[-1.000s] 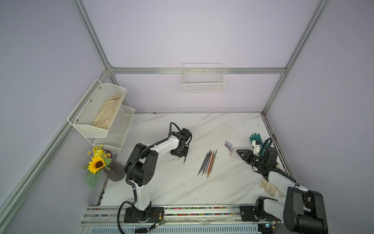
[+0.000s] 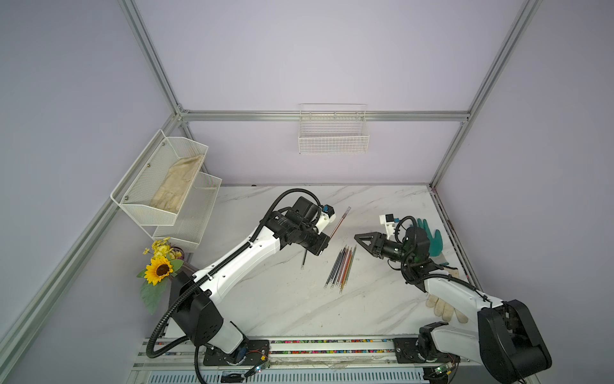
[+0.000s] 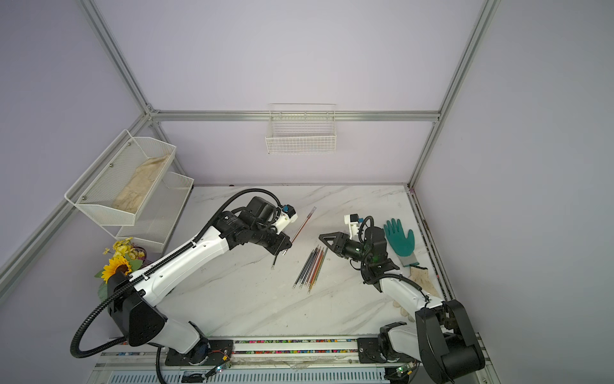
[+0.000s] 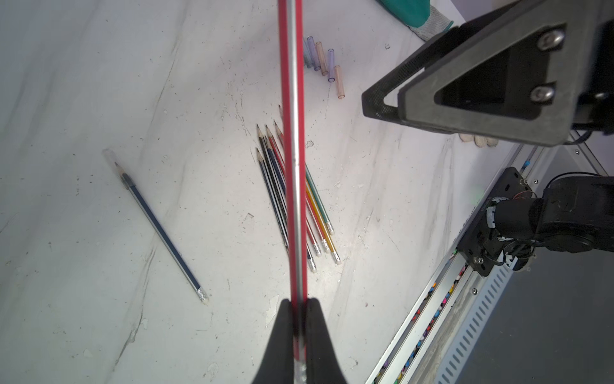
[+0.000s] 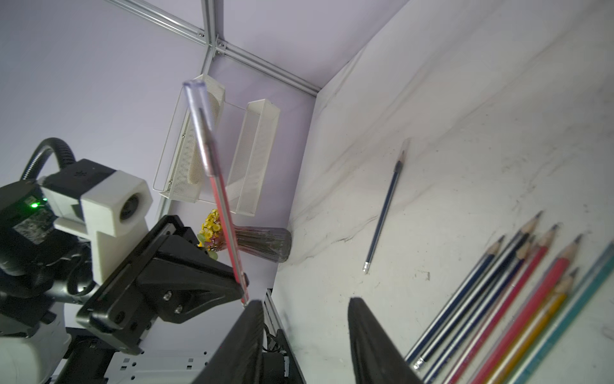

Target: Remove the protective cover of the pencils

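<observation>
My left gripper is shut on a red-and-silver pencil point(image 4: 294, 160), raised well above the table and gripped near its eraser end. A clear cap point(image 5: 200, 121) still covers that pencil's tip in the right wrist view. One dark blue pencil point(image 4: 160, 230) lies on the table, its clear cap point(image 5: 405, 146) on the point. Uncapped pencils point(image 2: 341, 267) lie side by side in the middle. Several loose caps point(image 4: 330, 66) rest in a row on the table. My right gripper is part open, empty, to the right of the held pencil and apart from it.
A green glove point(image 2: 435, 238) and a beige glove point(image 2: 441, 308) lie at the right edge. Flowers in a vase point(image 5: 265, 243) and white wire shelves point(image 2: 169, 192) stand on the left. The front of the table is clear.
My left gripper has lifted from the table and moved right, bringing the red pencil up. My right gripper has moved left and up, over the loose caps, toward the held pencil.
</observation>
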